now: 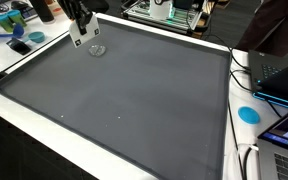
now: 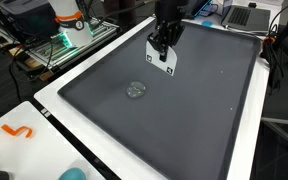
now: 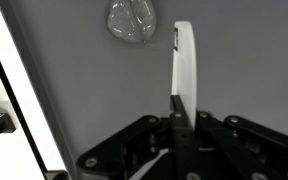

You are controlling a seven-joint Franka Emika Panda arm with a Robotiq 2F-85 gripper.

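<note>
A thin white card with small dark square marks is in the grasp of my gripper. The card [image 3: 185, 70] shows nearly edge-on in the wrist view, running away from between the fingertips. In exterior view 2 the card [image 2: 161, 57] hangs below the gripper, held above the grey surface. On that surface lies a clear, shiny round piece [image 3: 131, 18], apart from the card in the wrist view. The same clear piece [image 1: 97, 50] appears beside the card's lower right in exterior view 1.
The grey board [image 1: 134, 100] is mostly bare, with a dark grey raised rim. A blue round lid [image 1: 249, 115] and laptops [image 1: 282, 150] stand beyond its right side. Small containers [image 1: 19, 46] sit at the far left. An orange piece [image 2: 17, 131] lies on the white table.
</note>
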